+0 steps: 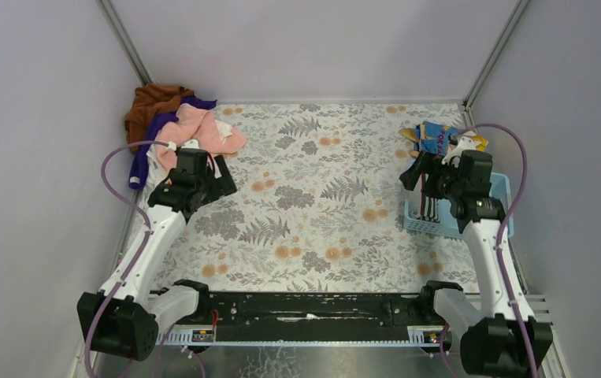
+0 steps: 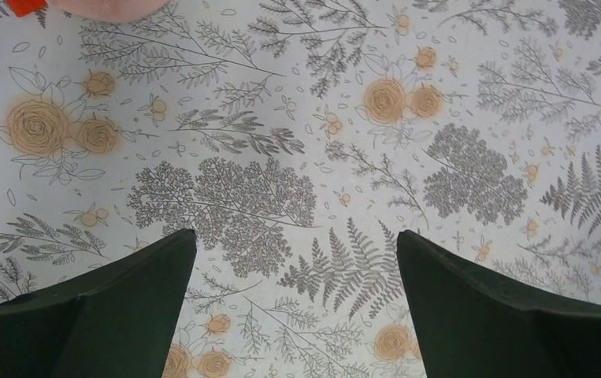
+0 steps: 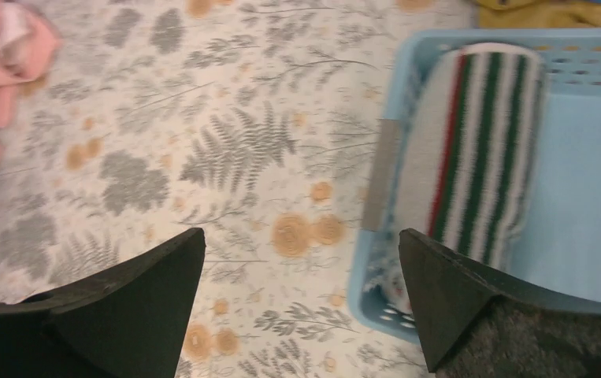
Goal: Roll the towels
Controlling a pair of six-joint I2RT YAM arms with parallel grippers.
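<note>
A rolled white towel with green and red stripes (image 3: 478,150) lies in the light blue basket (image 3: 398,102), along its left wall. Above that basket, my right gripper (image 1: 415,175) stands open, raised clear of the roll; in the right wrist view nothing is between its fingers. Heaped at the back left are loose towels: a pink one (image 1: 210,130), a brown one (image 1: 149,106) and a purple one (image 1: 137,167). My left gripper (image 1: 230,181) hangs open just in front of this heap, over bare tablecloth, with its fingers (image 2: 116,315) wide apart and empty.
Blue and yellow cloths (image 1: 432,135) lie behind the basket at the back right. The middle of the flowered tablecloth (image 1: 305,197) is free. To the right of the roll, the basket's floor (image 3: 588,173) is bare.
</note>
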